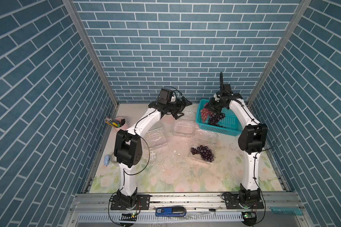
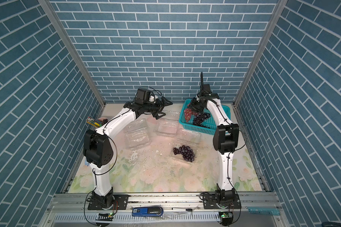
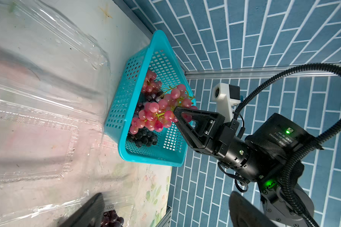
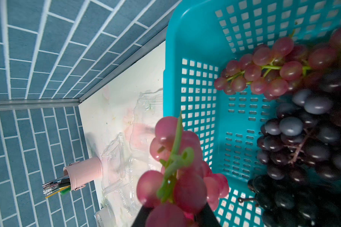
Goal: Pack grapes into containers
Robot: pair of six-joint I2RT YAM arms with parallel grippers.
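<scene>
A turquoise basket (image 1: 235,126) at the back right holds red and dark grape bunches (image 4: 291,128). Over it, my right gripper is shut on a red grape bunch (image 4: 187,189), lifted above the other bunches, green stem upward in the right wrist view. My left gripper (image 1: 183,107) hangs open and empty above clear containers (image 1: 183,128) left of the basket. A clear container with dark grapes (image 1: 202,153) sits at the front middle.
A pink cup of pens (image 4: 85,172) stands at the left, with a small light-blue object (image 1: 106,159) nearer the front. More clear containers lie mid-table. The front of the table is mostly clear. Tiled walls enclose the back and sides.
</scene>
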